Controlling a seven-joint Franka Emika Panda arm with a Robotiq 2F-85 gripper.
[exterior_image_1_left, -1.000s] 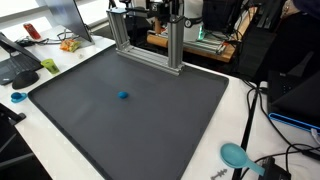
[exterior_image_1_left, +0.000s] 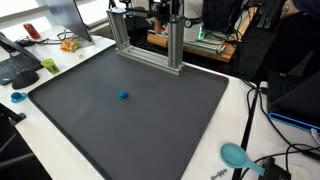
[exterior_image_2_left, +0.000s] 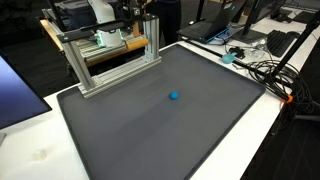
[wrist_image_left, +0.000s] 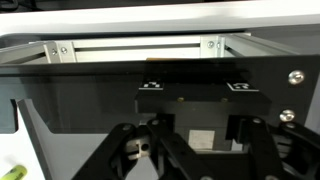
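Observation:
In the wrist view my gripper reaches in front of a long black bar (wrist_image_left: 80, 95). Its fingertips (wrist_image_left: 150, 97) stand apart with a dark object (wrist_image_left: 198, 115) between them, and the fingers are shut on it. Shadow hides that object's shape. A small blue object (exterior_image_1_left: 123, 95) sits alone on the dark grey mat (exterior_image_1_left: 150, 125), and the second exterior view shows the same blue object (exterior_image_2_left: 174, 96) to the right of the metal frame. The gripper's tips cannot be made out clearly in either exterior view.
A silver metal frame (exterior_image_2_left: 122, 78) stands at the mat's edge by the arm. Most of the mat is bare. A teal item (exterior_image_1_left: 236, 155) lies on the white table beside cables. Cups and small items (exterior_image_1_left: 50, 65) are grouped at the far left.
Around the metal frame at the top of exterior view 1, the dark arm parts have shifted slightly. The blue object and the mat look the same.

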